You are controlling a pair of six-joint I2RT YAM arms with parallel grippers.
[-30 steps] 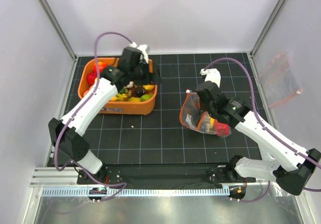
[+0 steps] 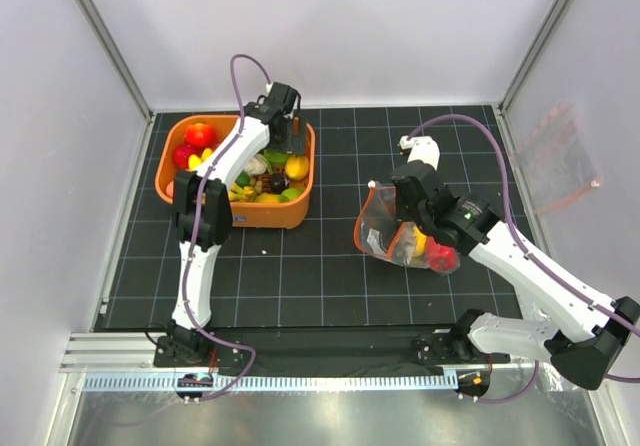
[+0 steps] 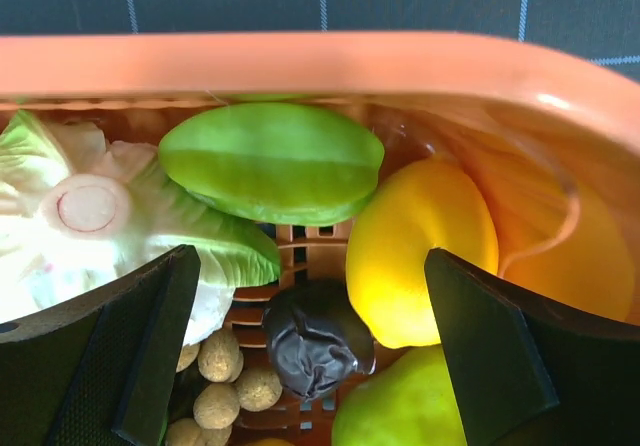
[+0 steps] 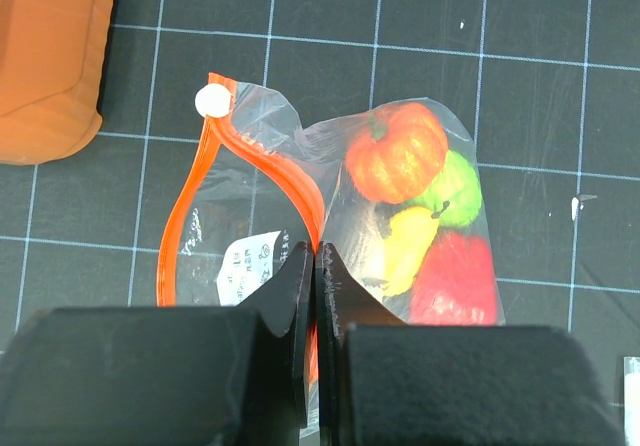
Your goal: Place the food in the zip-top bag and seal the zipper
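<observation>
My left gripper hangs open over the back right of the orange bin [image 2: 280, 218], above a green oblong vegetable [image 3: 270, 158], a cabbage [image 3: 80, 226], a yellow fruit [image 3: 418, 241], a dark fruit [image 3: 312, 341], a green fruit [image 3: 400, 401] and small brown balls. My right gripper is shut on the orange-rimmed edge of the clear zip bag [image 2: 380, 228]. Inside the bag lie an orange pumpkin [image 4: 398, 148], a green pepper [image 4: 455, 186], a yellow pepper [image 4: 408, 241] and a red item [image 4: 455, 281].
The dark gridded mat [image 2: 320, 276] is bare between the bin and the bag and in front of the bin. White walls border the workspace at the back and both sides.
My left arm has swung back over the bin's rear, its gripper now pointing down into the food. The right arm holds still at the bag, which has barely moved.
</observation>
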